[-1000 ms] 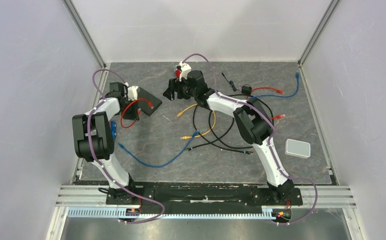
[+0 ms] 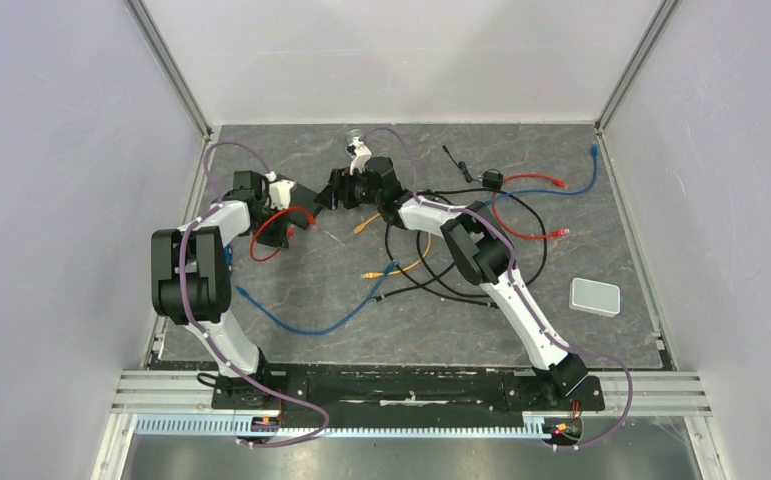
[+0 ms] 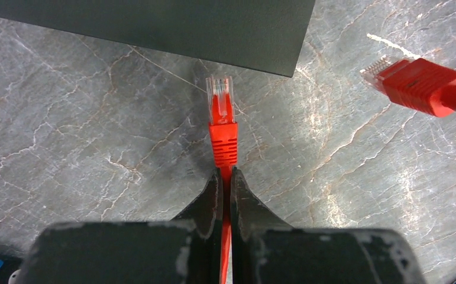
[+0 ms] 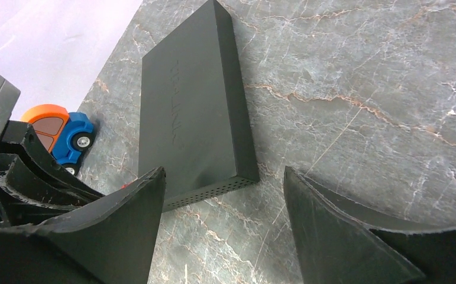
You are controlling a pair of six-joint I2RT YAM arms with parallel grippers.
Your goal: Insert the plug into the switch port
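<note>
My left gripper is shut on a red cable; its plug points up toward the black switch's edge, a short gap apart in the left wrist view. The cable's other red plug is at the upper right. In the right wrist view the switch lies flat, with a perforated end face toward my right gripper, whose fingers stand apart with nothing between them. From above, the switch is between both grippers, the red cable looping over the left one.
A toy car lies beyond the switch near the wall. Blue, yellow and black cables cover the middle and front; a white box is at the right.
My left gripper and its red cable have moved slightly right and toward the front. My right arm has shifted left and toward the front, closer to the switch.
</note>
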